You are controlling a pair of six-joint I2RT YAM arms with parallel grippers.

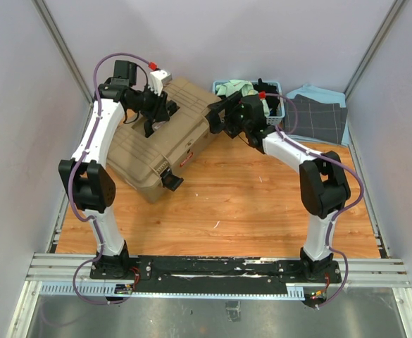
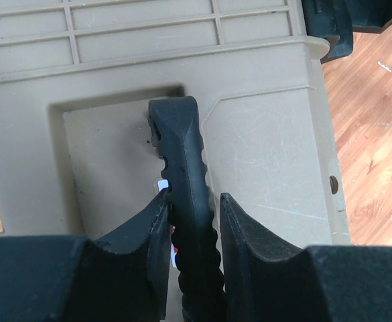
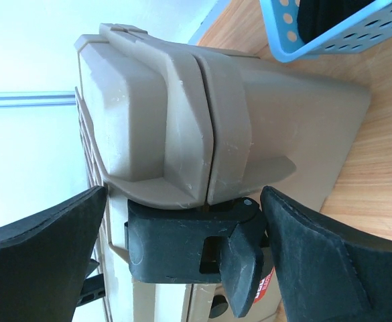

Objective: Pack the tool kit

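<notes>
A tan tool case lies closed at the left of the table in the top view. The left gripper is at its black carry handle, one finger on each side; whether they press on it is hard to tell. My right gripper stands open at the case's far corner, its fingers on either side of a black latch. That latch sits on the seam between lid and base. The nearer latch sticks out from the case front. The case's inside is hidden.
A blue basket with green cloth and black items stands behind the right gripper. Folded dark cloth lies at the far right. Bare wooden table stretches across the middle and front.
</notes>
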